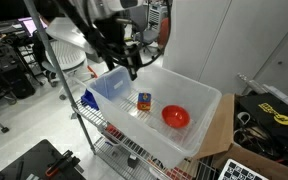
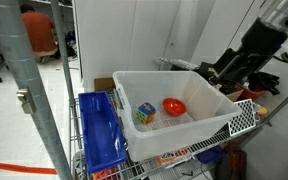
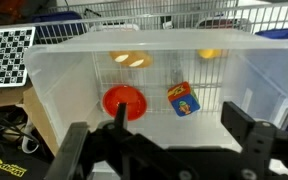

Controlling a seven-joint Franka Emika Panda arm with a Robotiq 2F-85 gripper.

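A white translucent bin [image 1: 192, 83] stands on a wire shelf. On its floor lie a red bowl [image 1: 176, 117] and a small block [image 1: 144, 101] with red, blue and yellow faces. From the wrist view, the bowl [image 3: 124, 102] is left of the block [image 3: 183, 98], with a clear gap between them. My gripper [image 1: 133, 68] hangs above the bin, on the block's side. Its two dark fingers [image 3: 243, 125] are wide apart in the wrist view, and nothing is held between them.
A blue tray [image 2: 103, 132] sits beside the bin on the wire shelf. At the other side are a cardboard box [image 1: 220, 126], dark bags and a checkered board [image 1: 242, 171]. A metal post [image 2: 27, 80] rises near the shelf. Bare bin floor surrounds both items.
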